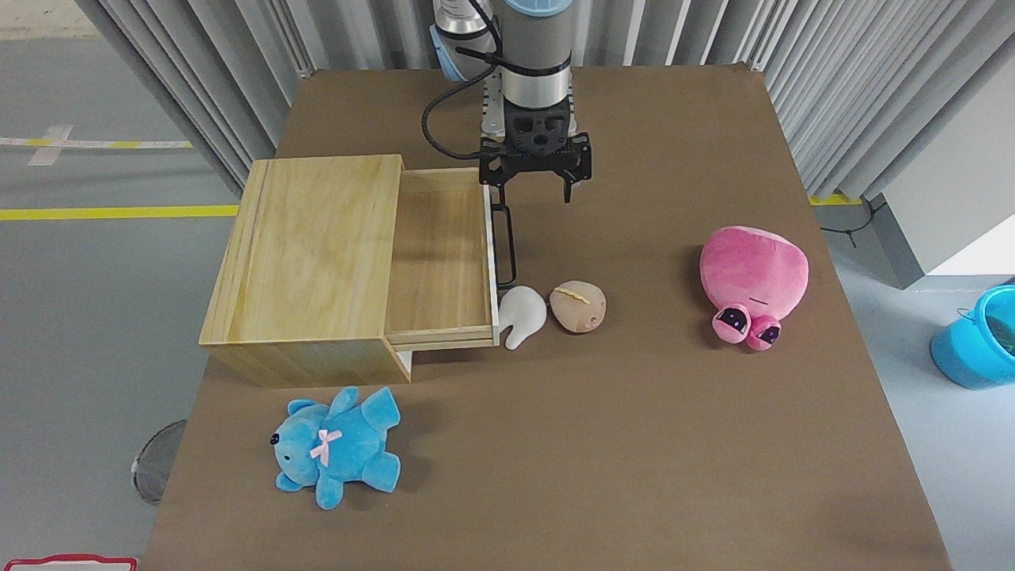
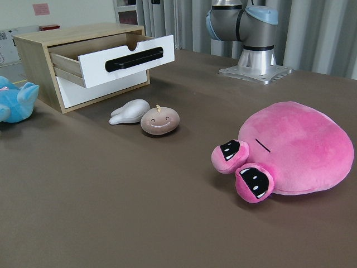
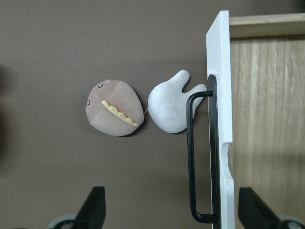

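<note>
My gripper (image 1: 534, 185) is open, raised above the pulled-out drawer's front near its back end; in the wrist view its two fingers straddle the drawer front (image 3: 219, 67) and black handle (image 3: 191, 157), with nothing gripped. The wooden cabinet (image 1: 295, 247) has its upper drawer (image 1: 438, 257) out, its interior empty where visible. Beside the handle lie a white plush with two ear-like prongs (image 3: 169, 107) and a round beige smiling plush (image 3: 112, 112).
A pink plush (image 1: 752, 271) lies to the right, a blue teddy bear (image 1: 342, 447) in front of the cabinet. The table (image 1: 656, 447) is clear between and in front of them.
</note>
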